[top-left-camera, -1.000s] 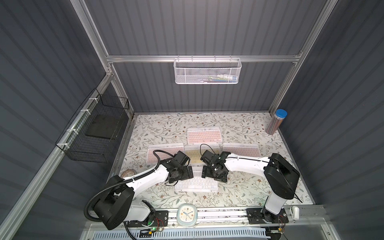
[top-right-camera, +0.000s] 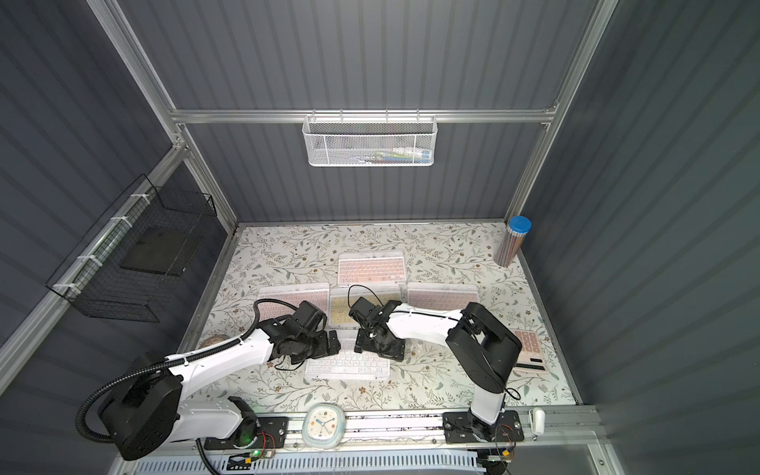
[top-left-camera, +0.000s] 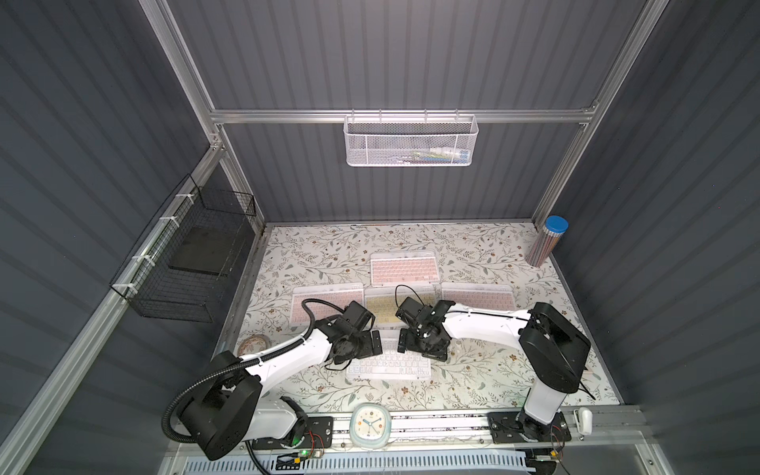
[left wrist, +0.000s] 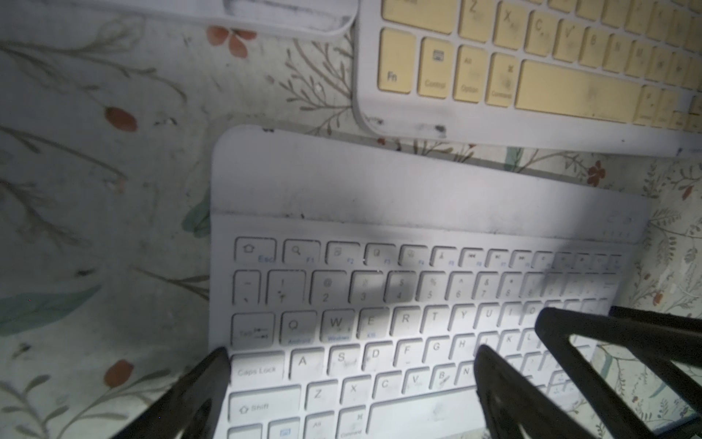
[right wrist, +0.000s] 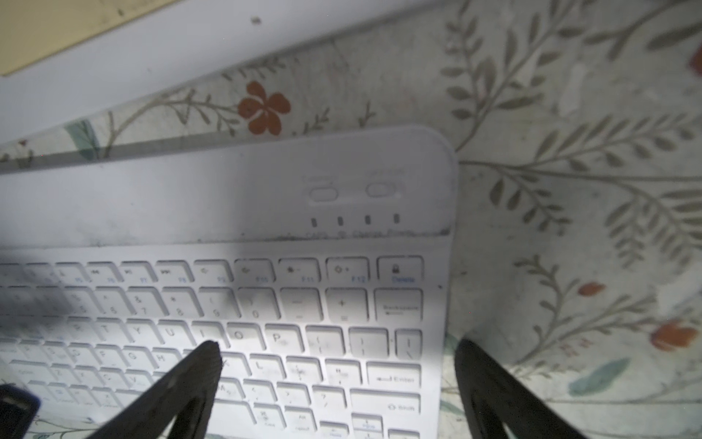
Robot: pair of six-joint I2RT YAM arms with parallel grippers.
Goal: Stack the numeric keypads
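A white keyboard [top-left-camera: 389, 366] lies flat at the front middle of the table. Both grippers are over it. My left gripper is open above its left side, fingers apart with keys visible between them. Above the keyboard's right end, my right gripper is open too, one finger [right wrist: 193, 391] over the keys and the other past the right edge. Behind it lies a yellow-keyed keyboard [left wrist: 577, 91], partly hidden by the right arm in the top views. Pink-keyed keyboards lie at its left [top-left-camera: 304, 307], right [top-left-camera: 487, 297] and back [top-left-camera: 403, 270].
A small pink-keyed pad [top-right-camera: 528, 348] lies at the right, behind the right arm. A blue-lidded container [top-left-camera: 546, 240] stands at the back right. A dark wire basket [top-left-camera: 190, 261] hangs left. The back left of the table is free.
The right arm has shifted very slightly left. The left arm has hardly moved, and both grippers are still over the white keyboard.
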